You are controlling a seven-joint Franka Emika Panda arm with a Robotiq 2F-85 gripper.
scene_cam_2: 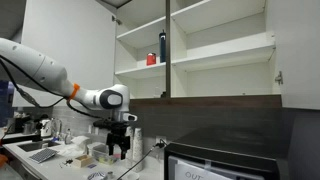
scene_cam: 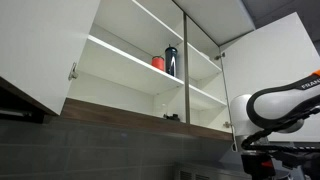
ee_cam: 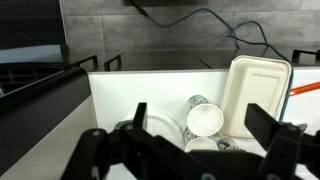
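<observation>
My gripper is open, its two dark fingers wide apart over the white counter, with nothing held between them. Below and between the fingers, a round white cup (ee_cam: 205, 120) is seen from above beside another white cup. A white plate or bowl (ee_cam: 157, 124) is partly hidden by the left finger. To the right lies a cream rectangular tray (ee_cam: 253, 85). In exterior view 2 the gripper (scene_cam_2: 118, 146) points down above the counter, left of a stack of white cups (scene_cam_2: 137, 145).
Open white cabinet shelves hold a red can (scene_cam: 158, 62) and a dark bottle (scene_cam: 171, 60). A black microwave-like box (scene_cam_2: 225, 165) stands on the counter's right. A dark cable (ee_cam: 205, 12) runs over the counter's edge and along the grey floor. An orange object (ee_cam: 305, 88) lies beyond the tray.
</observation>
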